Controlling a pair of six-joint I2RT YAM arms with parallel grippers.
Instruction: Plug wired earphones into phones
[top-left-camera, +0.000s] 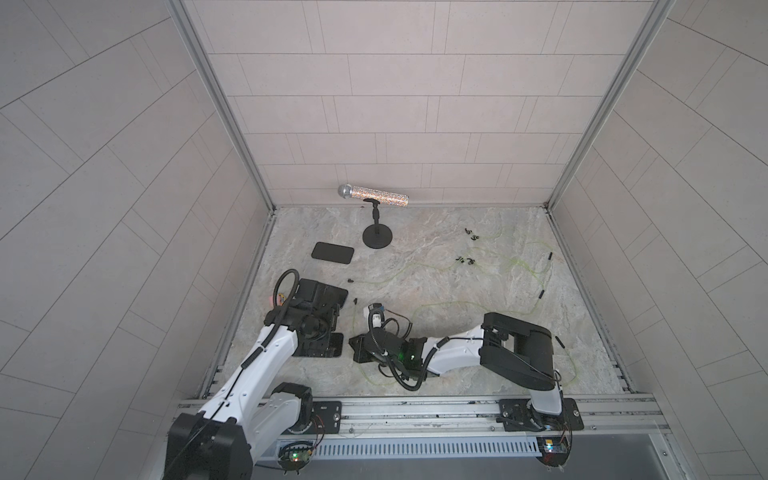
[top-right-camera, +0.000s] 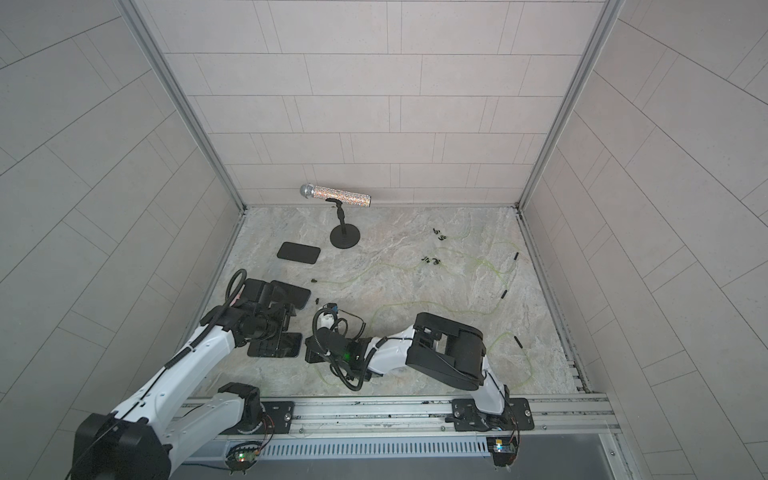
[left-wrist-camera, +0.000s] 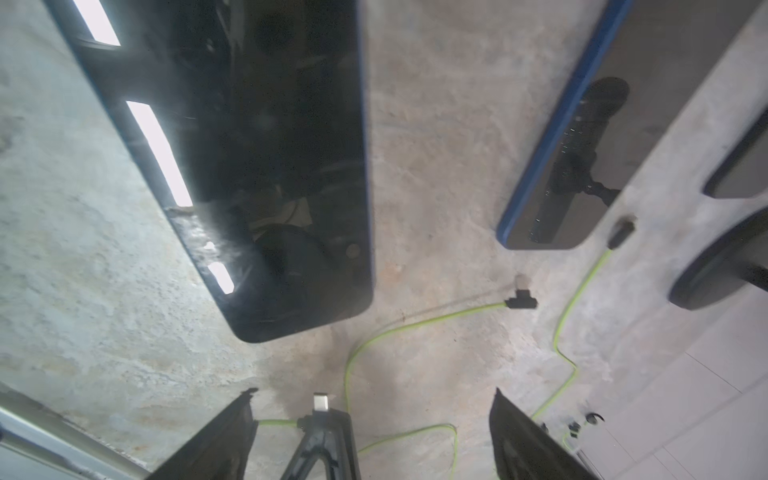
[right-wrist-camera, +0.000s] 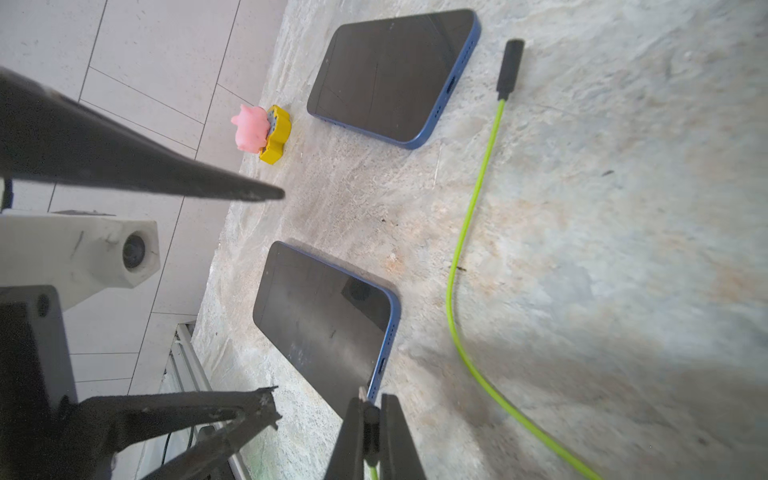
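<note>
In the right wrist view my right gripper is shut on a black earphone plug (right-wrist-camera: 371, 432), held at the port end of the lower phone (right-wrist-camera: 316, 320). My left gripper is part open above the table; in the left wrist view it looks down on that phone (left-wrist-camera: 240, 160), the blue-edged phone (left-wrist-camera: 600, 152) and my right gripper's tip. Loose plugs (left-wrist-camera: 521, 300) (left-wrist-camera: 621, 233) on green cables lie beside the phones. A third phone (top-left-camera: 333, 252) lies farther back.
A pink toy on a yellow base (right-wrist-camera: 252, 128) sits by the left side. A microphone stand (top-left-camera: 377, 234) is at the back. Earphone buds (top-left-camera: 468, 260) and cables spread over the right half of the table.
</note>
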